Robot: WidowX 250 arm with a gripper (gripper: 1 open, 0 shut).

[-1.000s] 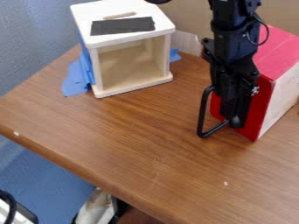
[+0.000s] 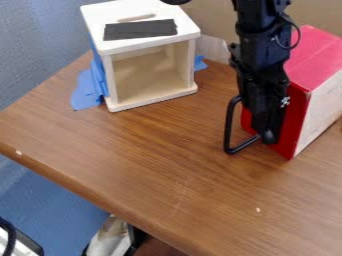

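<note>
My black arm (image 2: 257, 50) reaches down from the top right to a red box with white sides (image 2: 311, 70) at the right. A black handle-like loop (image 2: 230, 125) hangs beside the box's red face. My gripper (image 2: 274, 125) is at that face, mostly dark against it, so I cannot tell whether it is open or shut.
A white open-front box (image 2: 112, 80) with a dark strip on top stands at the back left, blue tape beside it. The wooden table (image 2: 134, 175) is clear at front and middle. Its left edge drops to a blue surface.
The arm and gripper have shifted very slightly to the left, and the red box has moved a little too; the rest looks much the same.
</note>
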